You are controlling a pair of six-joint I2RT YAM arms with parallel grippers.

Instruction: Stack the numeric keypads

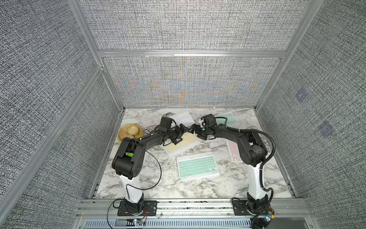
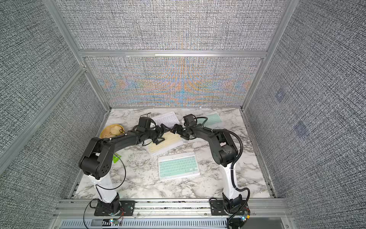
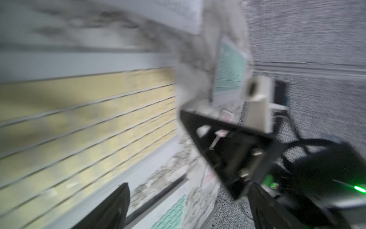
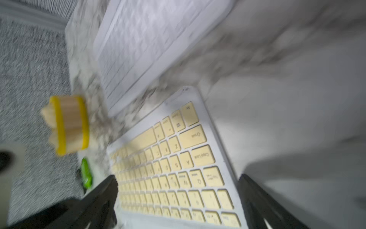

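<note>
The yellow keypad (image 1: 183, 143) lies aslant at the middle of the table, partly covered by both arms. My left gripper (image 1: 185, 134) is open over its far side, and the left wrist view shows the yellow keys close by. Facing it from the right, my right gripper (image 1: 197, 132) is also open, near the keypad's far right corner. In the right wrist view the yellow keypad (image 4: 171, 164) extends between and past the fingers; contact cannot be judged. A front teal keypad (image 1: 197, 166) lies flat, apart from the yellow one. Behind sits a white keypad (image 1: 183, 119).
Another teal keypad (image 1: 228, 119) is at the back right, and a pink keypad (image 1: 233, 151) lies partly under the right arm. A round basket (image 1: 129, 132) with bun-like items stands at the left. Close together, the two grippers leave little room between them.
</note>
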